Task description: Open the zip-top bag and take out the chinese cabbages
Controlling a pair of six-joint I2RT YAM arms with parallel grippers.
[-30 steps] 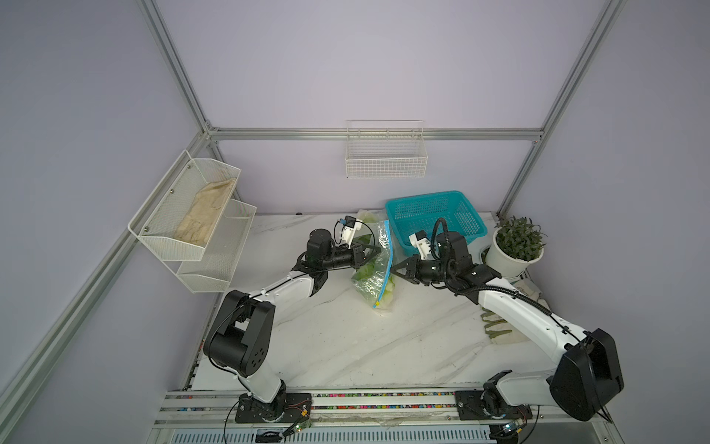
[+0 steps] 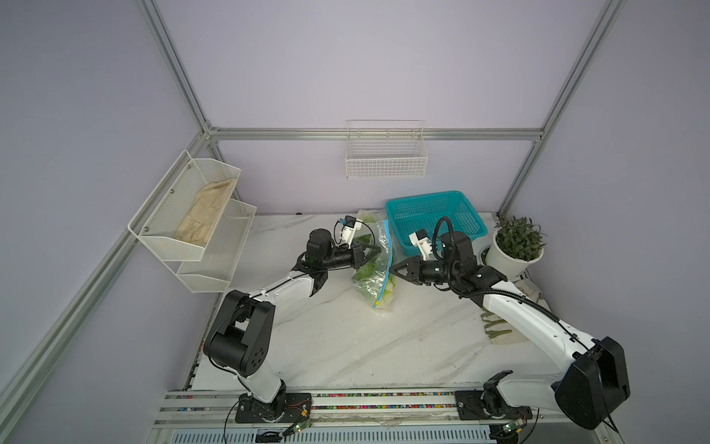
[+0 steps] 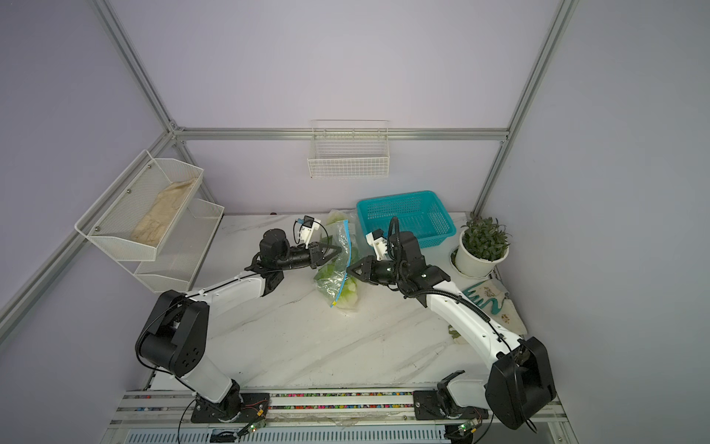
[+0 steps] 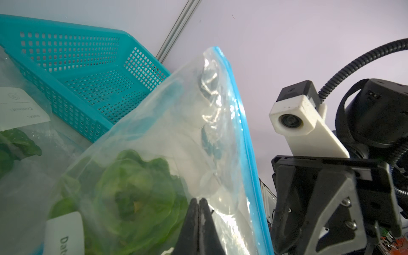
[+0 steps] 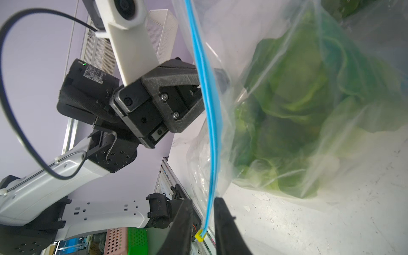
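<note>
The clear zip top bag (image 4: 170,140) stands raised, its blue zip strip (image 5: 209,97) running along the top edge. Green chinese cabbage shows through the film, also as a round leafy head (image 4: 131,204) in the left wrist view. My left gripper is shut at the bag's side, with film pinched at its fingertips. On the opposite side, my right gripper is part open, and the strip passes between its fingers without being clamped. Low on the strip, close to these fingers, sits a yellow slider (image 5: 199,235).
Behind the bag lies an empty teal basket (image 2: 435,214). More film with leaves (image 4: 19,144) and a label lies left of the bag in the left wrist view. A potted plant (image 2: 510,259) stands right. The front of the white table (image 2: 355,351) is clear.
The right arm's elbow has shifted slightly outward and toward the front, while its gripper stays beside the strip. The left arm and the bag look unchanged.
</note>
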